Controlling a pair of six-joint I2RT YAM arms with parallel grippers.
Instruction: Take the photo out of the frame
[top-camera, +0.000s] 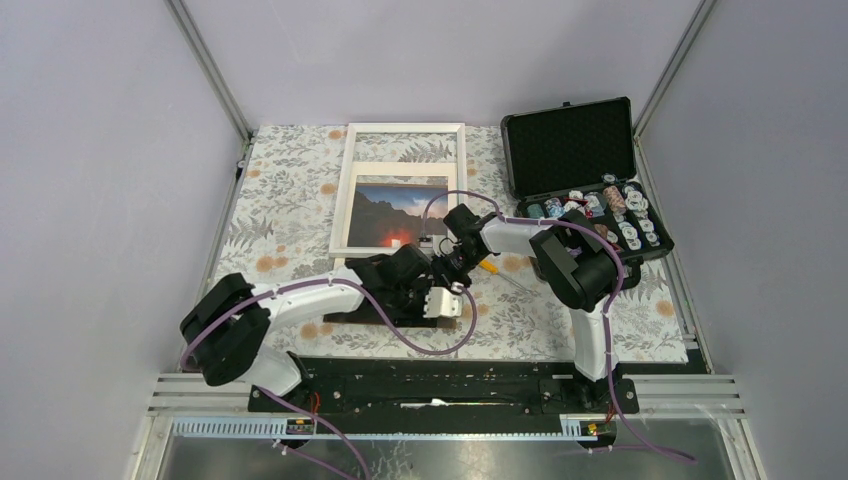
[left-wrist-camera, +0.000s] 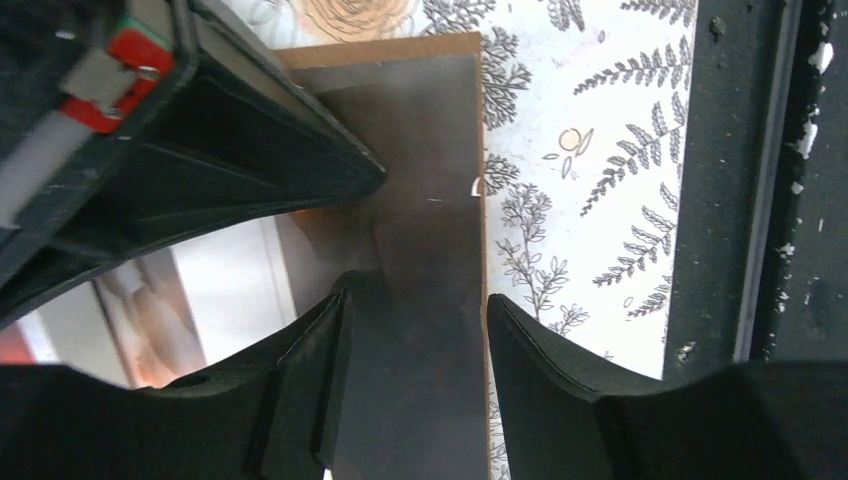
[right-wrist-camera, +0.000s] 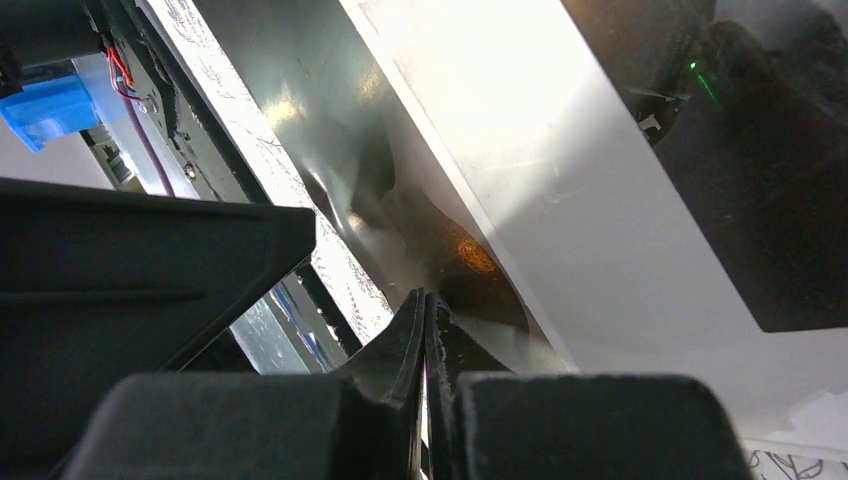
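The white frame (top-camera: 349, 186) lies at the back of the table. A landscape photo with a pale mat (top-camera: 400, 170) lies beneath it and reaches below its front bar. Nearer me lies a dark glossy board (top-camera: 345, 317), partly hidden under my left arm; its thin brown edge (left-wrist-camera: 420, 45) shows in the left wrist view. My left gripper is open over this board, one fingertip above its surface, the other at its long edge. Close beside it, my right gripper is shut, with nothing visible between its fingertips, over the glossy board (right-wrist-camera: 340, 130) and pale mat (right-wrist-camera: 600, 210).
An open black case (top-camera: 568, 150) with poker chips stands at the back right, near my right arm. An orange-handled screwdriver (top-camera: 489, 267) lies right of the grippers. Patterned tabletop (top-camera: 275, 210) is clear at the left.
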